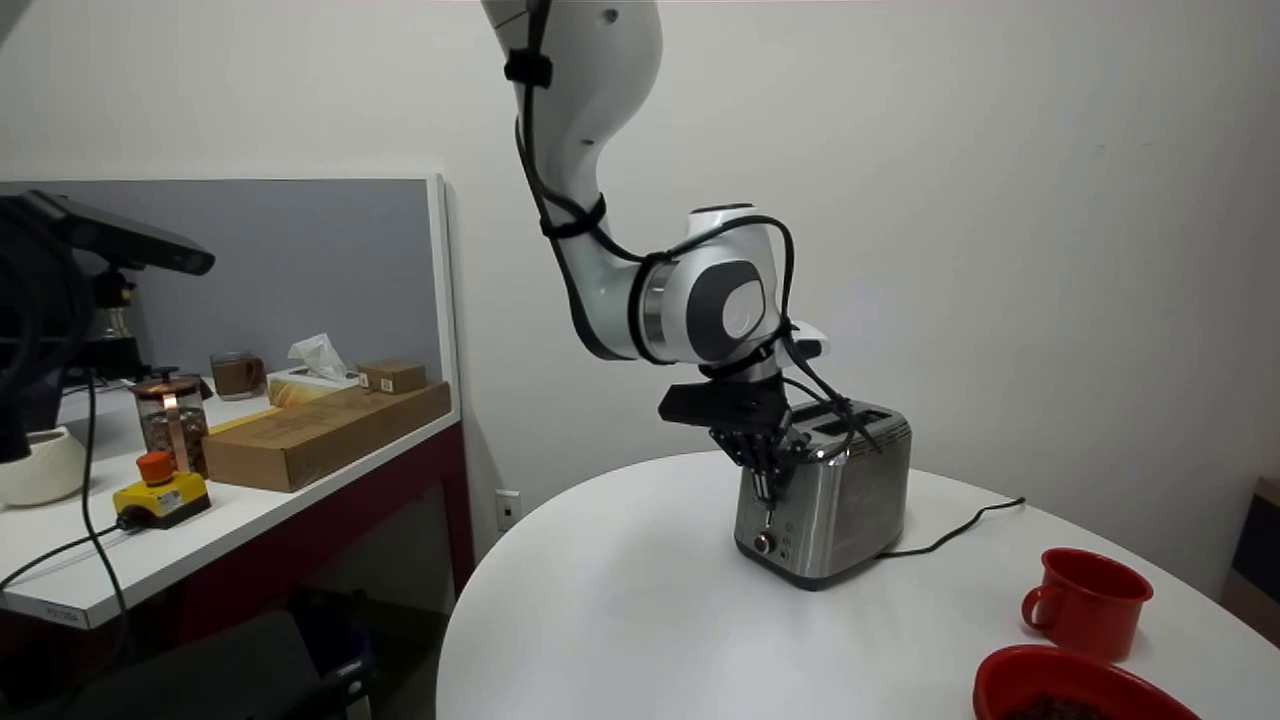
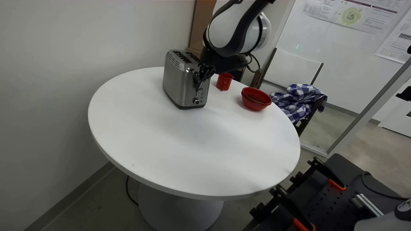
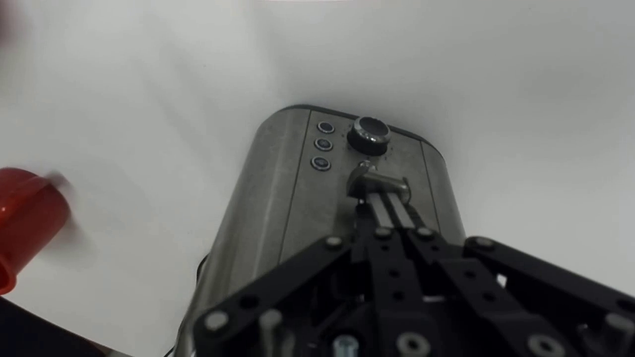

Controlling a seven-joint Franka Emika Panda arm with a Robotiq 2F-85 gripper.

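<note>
A silver toaster (image 1: pixel 852 510) stands upright on the white round table, two slots on top. Its front panel, seen close in the wrist view, carries a round knob (image 3: pixel 370 134), small buttons (image 3: pixel 323 145) and a metal lever (image 3: pixel 382 185). My gripper is shut, its fingers together at the lever's upper side, nothing visible between them. In the first exterior view the gripper (image 1: pixel 763 494) points down along the toaster's front, a short way above the knob. The lever sits low on the panel, just above the knob.
A red mug (image 1: pixel 1086 604) and a red bowl (image 2: pixel 256 98) with dark contents stand on the table (image 2: pixel 185 154) beside the toaster. A black cord (image 1: pixel 960 528) trails behind it. The table in front is clear.
</note>
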